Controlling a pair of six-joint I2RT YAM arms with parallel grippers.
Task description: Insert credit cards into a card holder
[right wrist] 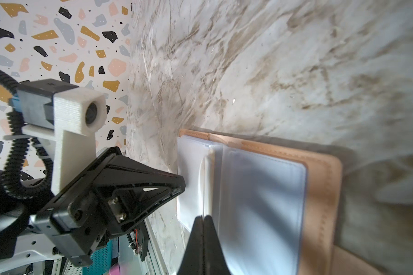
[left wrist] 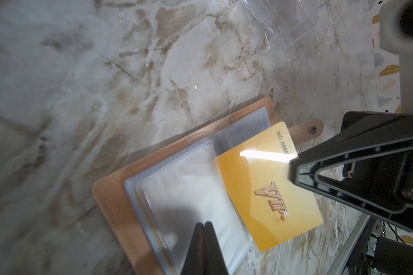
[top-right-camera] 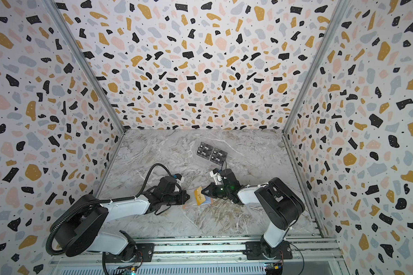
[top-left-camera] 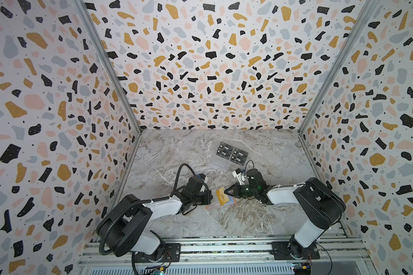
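A yellow VIP card (left wrist: pixel 273 192) is held by its right side in my right gripper, which is shut on it. In the right wrist view the card (right wrist: pixel 208 183) appears nearly edge-on above the fingertips. Beneath it lies the open card holder, with a tan cover (left wrist: pixel 112 197) and a clear sleeve (left wrist: pixel 183 192). The card's left edge overlaps the sleeve's right part; whether it is inside cannot be told. My left gripper is shut at the sleeve, with no film clearly visible between its fingers.
Behind the grippers stands a clear box (left wrist: pixel 284 23) with black VIP cards (top-left-camera: pixel 231 154) in it. The holder's strap (left wrist: pixel 307 130) sticks out to the right. Marble tabletop (top-left-camera: pixel 169 155) is free around the holder.
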